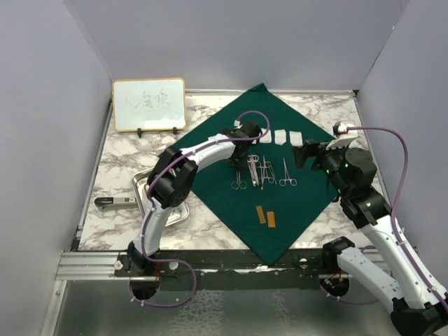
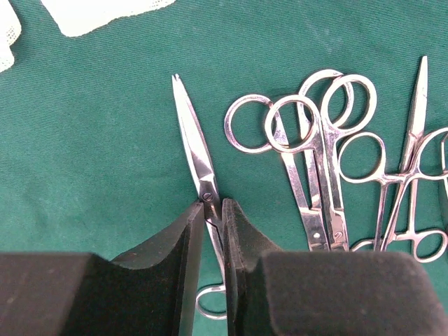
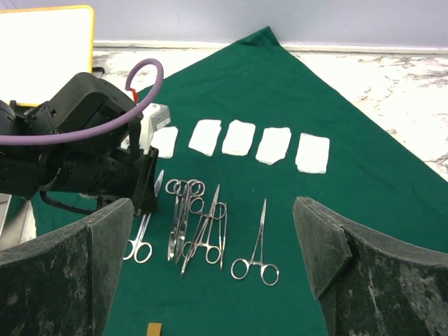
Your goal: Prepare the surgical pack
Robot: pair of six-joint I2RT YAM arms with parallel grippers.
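Observation:
On the green cloth point(image 1: 231, 217) lie scissors and clamps. My left gripper is down at the straight scissors point(image 2: 192, 136), its fingertips on either side of the pivot, nearly closed; whether they grip it firmly is unclear. Grouped ring-handled instruments point(image 2: 325, 168) lie just right of it, and a separate clamp point(image 3: 259, 238) farther right. White gauze squares point(image 3: 273, 143) form a row behind them. My right gripper point(image 1: 308, 150) stands open above the cloth's right side, nothing between its fingers.
A metal tray point(image 1: 176, 217) sits at the left, partly under the left arm, beside a black-handled tool point(image 1: 113, 201). A whiteboard point(image 1: 148, 105) stands behind. Two tan strips point(image 1: 270, 219) lie at the front of the cloth, with clear cloth around them.

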